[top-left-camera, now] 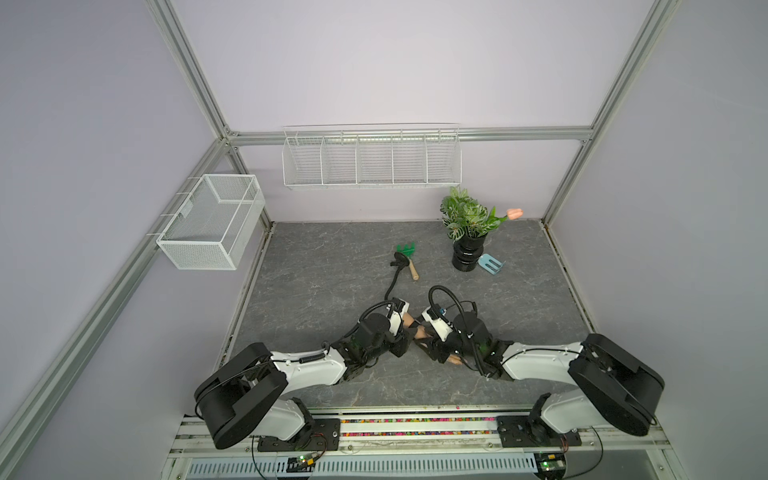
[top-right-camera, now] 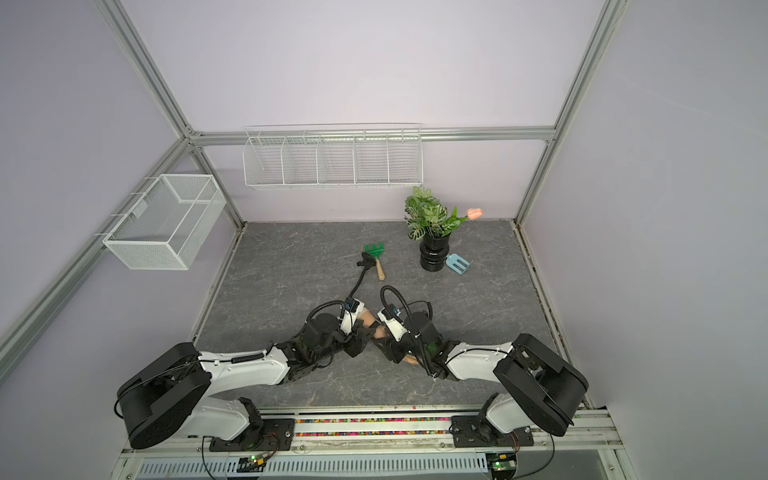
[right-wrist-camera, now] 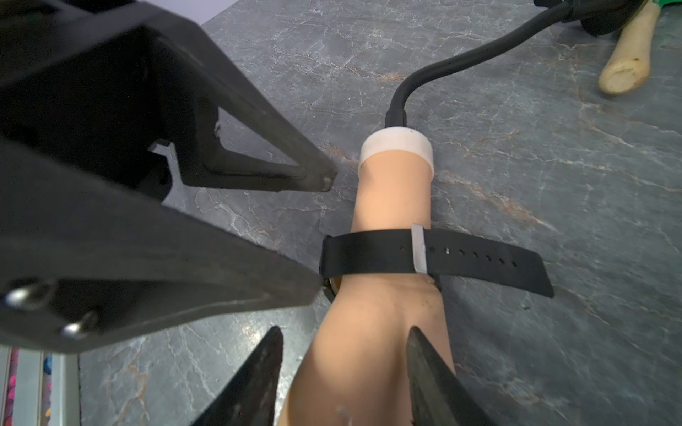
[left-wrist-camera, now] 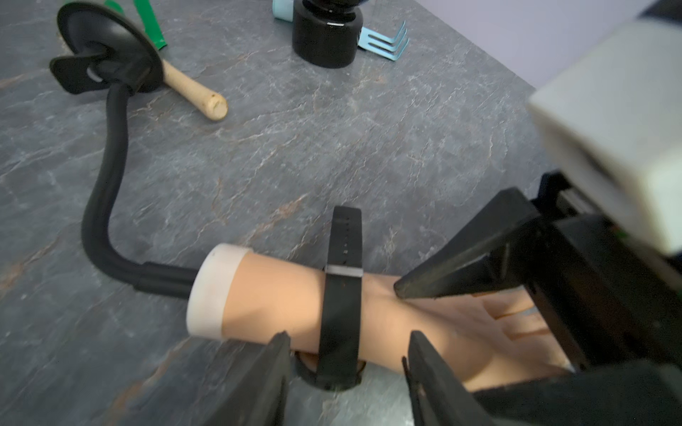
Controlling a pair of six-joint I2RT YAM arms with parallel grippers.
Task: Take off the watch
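Observation:
A black watch strap (left-wrist-camera: 341,312) circles the wrist of a skin-coloured model arm (right-wrist-camera: 394,188), which a bent black stalk holds up. Its free end (right-wrist-camera: 497,259), punched with holes, sticks out past a grey keeper loop (right-wrist-camera: 419,248). The watch's face is hidden beneath the wrist. My left gripper is open, its fingertips apart on either side of the strap at the wrist's lower edge, nothing gripped. My right gripper has its fingers on both sides of the model hand (right-wrist-camera: 369,355), shut on it.
The stalk's black base (left-wrist-camera: 110,46) rests by a wooden-handled green rake (top-right-camera: 375,252). A black vase with plants (top-left-camera: 466,254) and a blue fork (top-left-camera: 490,263) stand farther back. Both grippers are close together; open tabletop lies left and right of them.

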